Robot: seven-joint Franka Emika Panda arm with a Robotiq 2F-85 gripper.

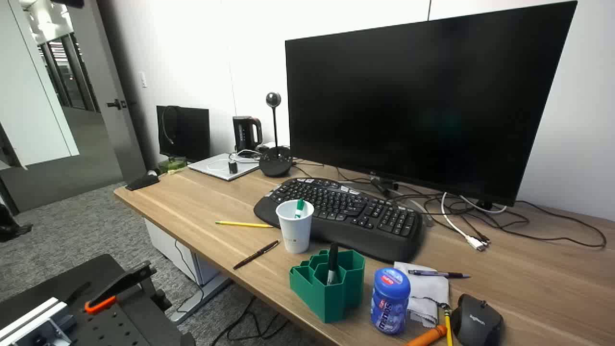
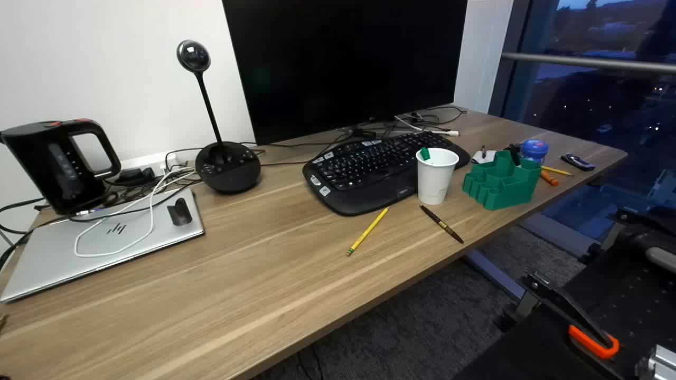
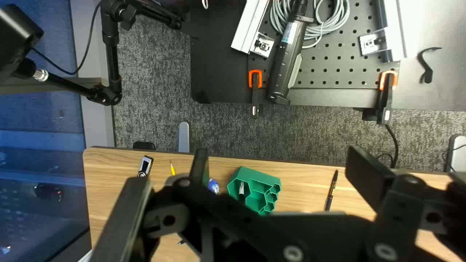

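My gripper stands open in the wrist view, its dark fingers wide apart with nothing held, looking down from high above the desk edge. Between and beyond the fingers lie the green organizer [image 3: 258, 185] with a black marker in it and a dark pen [image 3: 332, 190]. In exterior view 1 the white cup [image 1: 295, 230] holds a green marker [image 1: 299, 208]. A yellow pencil [image 1: 245, 224] lies left of the cup. The arm hides most of the cup in the wrist view. Exterior view 1 shows only a dark tip of the gripper, at the top left edge.
The black keyboard [image 2: 374, 171] sits behind the cup. Near the organizer are a blue jar [image 1: 390, 302], a grey cloth [image 1: 424, 314] with a pen on it, an orange marker [image 1: 427, 336] and a mouse [image 1: 477, 321]. The desk's front left [image 2: 253, 291] is clear.
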